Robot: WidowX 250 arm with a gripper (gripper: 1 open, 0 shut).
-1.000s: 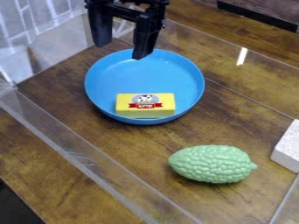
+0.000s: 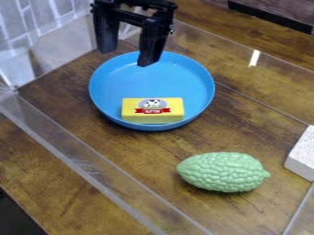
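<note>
My black gripper (image 2: 128, 48) hangs at the top, over the back of a blue plate (image 2: 124, 80), its two fingers apart with nothing seen between them. A yellow butter box (image 2: 152, 104) lies in the front part of the plate. A green bumpy bitter melon (image 2: 223, 173) rests on the wooden floor at the lower right, apart from the plate.
A white block (image 2: 303, 154) lies at the right edge. Clear plastic walls (image 2: 86, 179) border the wooden area on several sides. Bare wood lies left of and in front of the plate.
Over the last second the gripper has shifted slightly. The plate, butter box and melon have not moved.
</note>
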